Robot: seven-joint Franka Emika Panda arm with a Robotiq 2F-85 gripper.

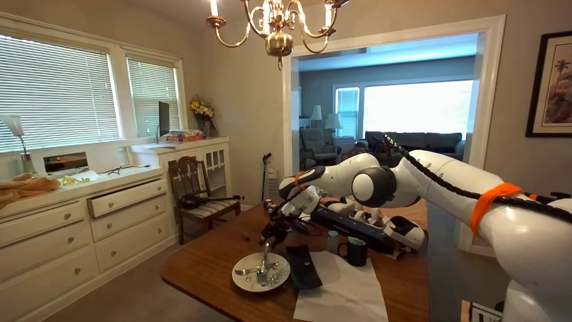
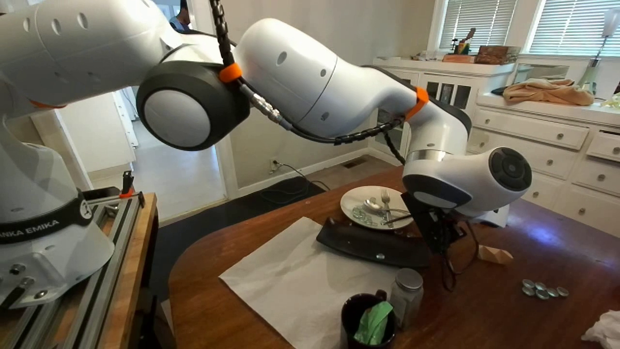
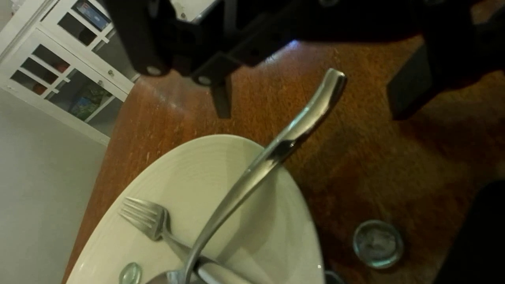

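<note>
A white plate (image 3: 208, 156) lies on the wooden table, holding a fork (image 3: 146, 217), a spoon and several clear glass pebbles (image 2: 361, 216). The spoon's handle (image 3: 265, 163) slants up past the plate's rim, its end raised. My gripper is open, its dark fingers set wide apart; in the wrist view the handle's end appears in the gap between them, but how far below it lies is hard to judge. From exterior view 1 the gripper (image 1: 274, 234) hangs just above and behind the plate (image 1: 244, 276). Exterior view 2 has the fingertips largely hidden.
Beside the plate rests a black curved tray (image 1: 304, 268), then white paper (image 1: 343, 290). A dark mug (image 2: 354, 320) with something green inside and a glass shaker (image 2: 407, 296) stand close by. Several glass pebbles (image 2: 543, 290) and a wooden block (image 2: 495, 255) lie on the table.
</note>
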